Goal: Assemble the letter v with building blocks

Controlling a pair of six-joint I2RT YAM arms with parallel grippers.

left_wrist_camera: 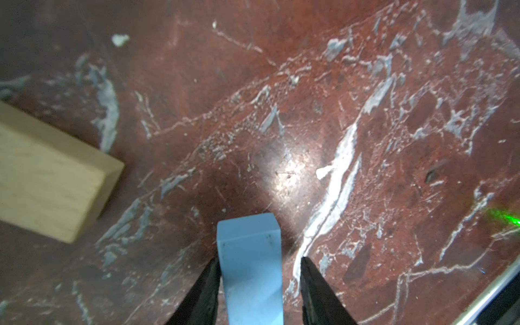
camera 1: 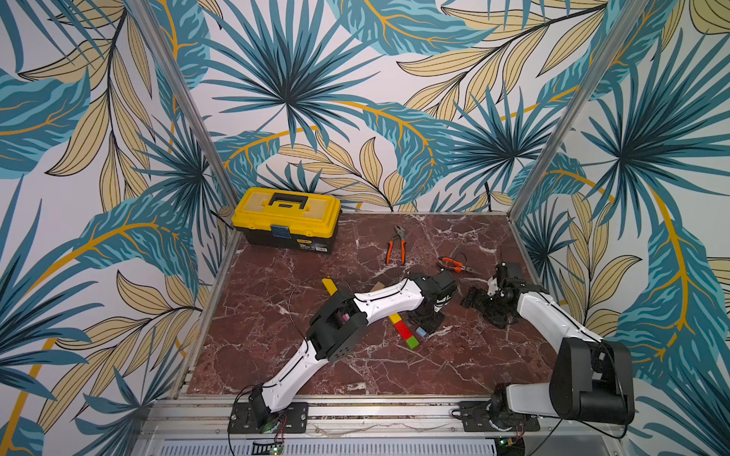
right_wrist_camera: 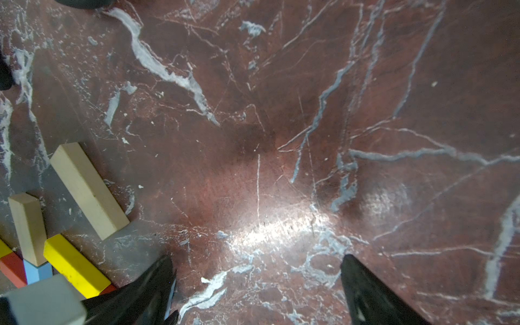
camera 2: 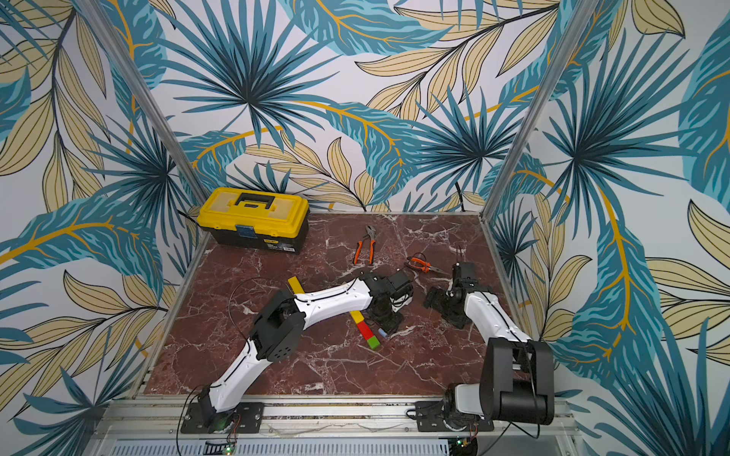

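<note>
In the left wrist view, a blue block (left_wrist_camera: 252, 270) lies on the table between the fingers of my left gripper. The fingers are part open: a gap shows on the block's right side, while the left finger is close against it. From above, a row of yellow (camera 1: 394, 317), red (camera 1: 402, 330) and green (camera 1: 412, 342) blocks runs diagonally beside that gripper, partly under the left arm. Another yellow block (camera 1: 329, 286) lies farther left. My right gripper stands open over bare table, its fingers wide apart.
Wooden blocks (right_wrist_camera: 89, 189) lie left of my right gripper, near a yellow one (right_wrist_camera: 75, 265). Orange-handled pliers (camera 1: 396, 247) and a second orange-handled tool (camera 1: 454, 264) lie behind the arms. A yellow toolbox (camera 1: 287, 216) occupies the back left. The front right table is clear.
</note>
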